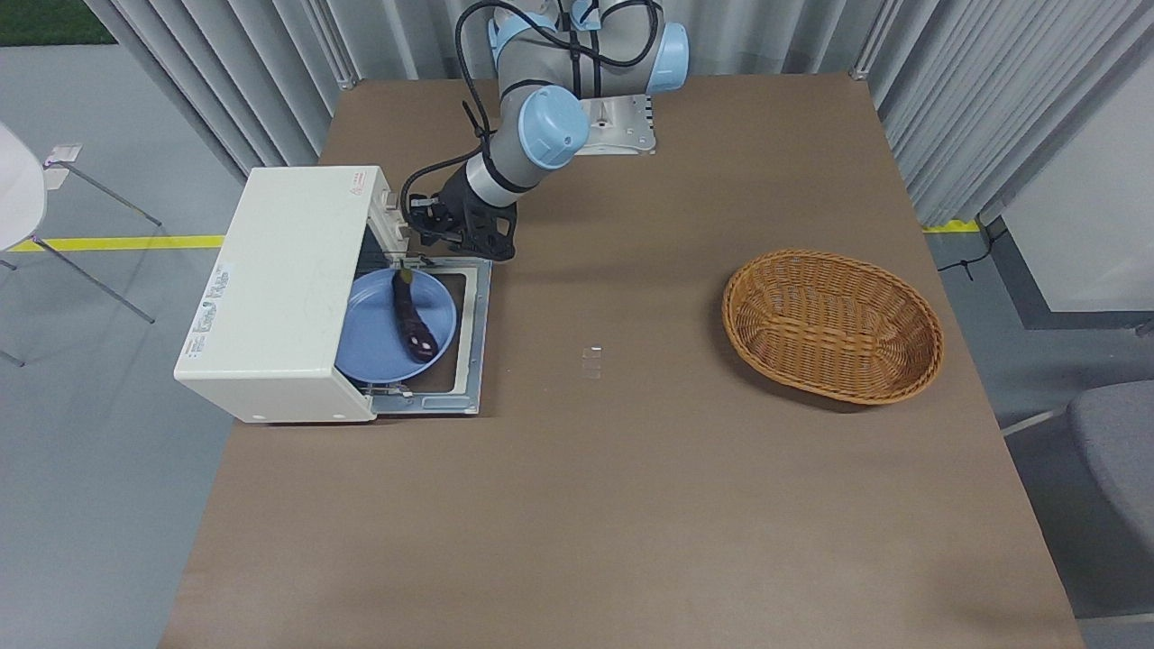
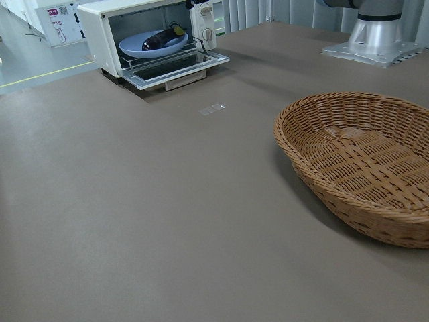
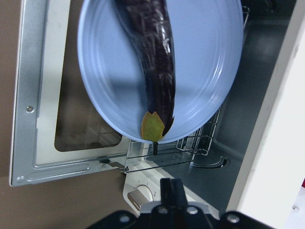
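Note:
A white toaster oven [image 1: 276,292] stands on the table with its glass door [image 3: 38,109] lowered flat. A blue plate [image 3: 205,67] rests on the rack, partly out over the door, with a dark purple eggplant [image 3: 157,71] on it, green stem toward the gripper. My black gripper is above the oven's front near the control-knob side, just off the plate. Its fingertips appear close together at the bottom of the wrist view, but whether they are shut is unclear.
An empty wicker basket [image 1: 833,324] sits on the right of the table [image 1: 649,508]. The middle and front of the table are clear. The robot's base plate [image 2: 369,54] is at the back.

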